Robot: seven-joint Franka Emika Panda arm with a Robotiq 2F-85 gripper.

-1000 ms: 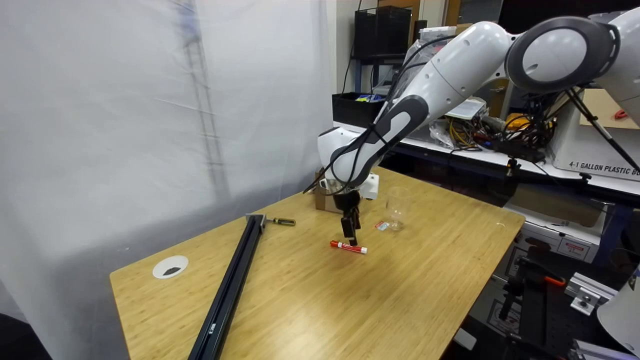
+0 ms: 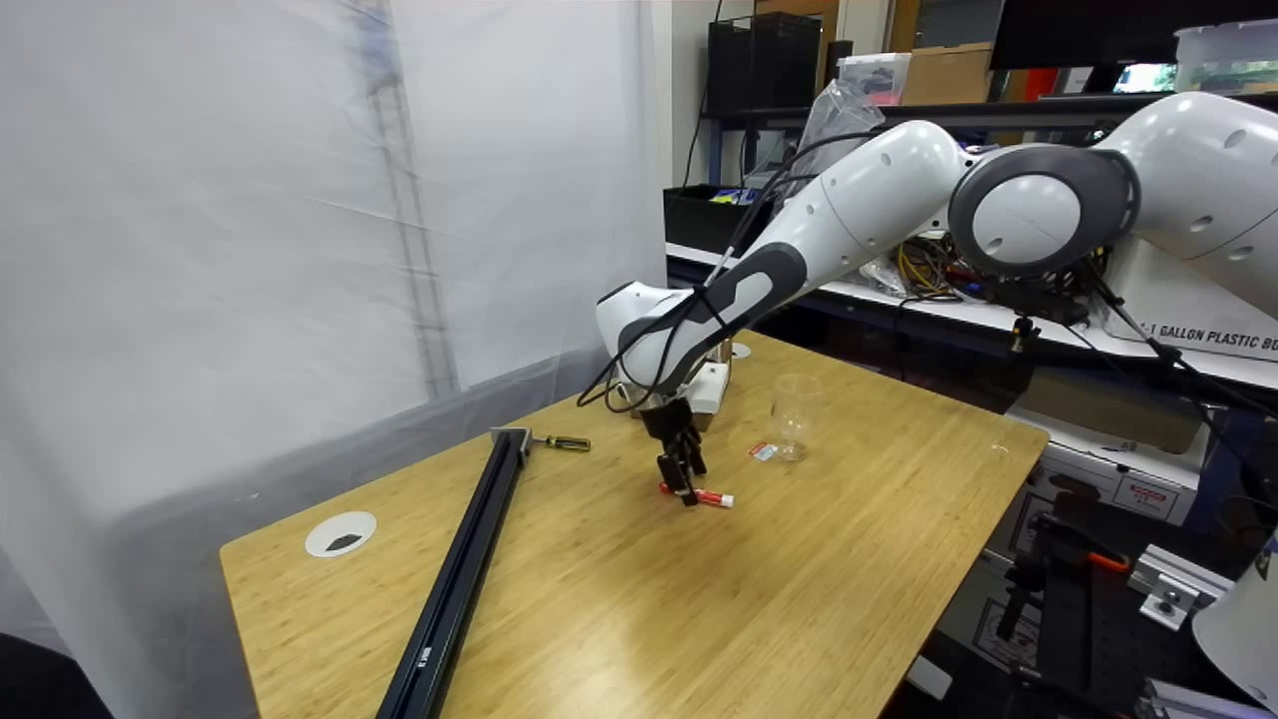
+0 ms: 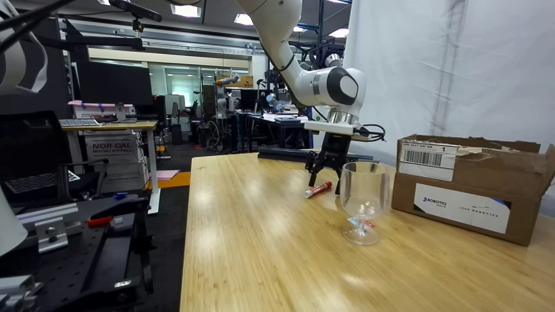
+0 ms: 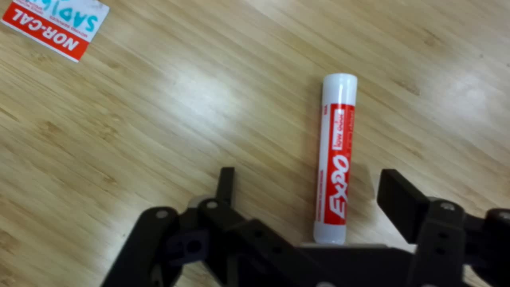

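Observation:
A red and white EXPO marker [image 4: 337, 158] lies flat on the wooden table. In the wrist view it sits between the two spread fingers, nearer the right one, with a gap on each side. My gripper is open and points down at the marker's lower part; its body covers the table just below the marker's near end. From the first exterior view, the gripper [image 2: 692, 485] stands low over the marker [image 2: 715, 498], hiding part of it. The second exterior view has the marker [image 3: 318, 190] between the fingers of the gripper [image 3: 325, 188].
Close by stand a clear stemmed glass [image 3: 364, 195] and a red-white label [image 4: 57, 26]. A cardboard box [image 3: 468, 182] is beyond the glass. A long black rail [image 2: 467, 575] and a screwdriver [image 2: 563, 443] lie to one side. The front of the table [image 2: 743, 611] is clear.
My gripper has come lower and a little to the left in the first exterior view, from behind the marker to over it. The marker, glass and rail have not moved.

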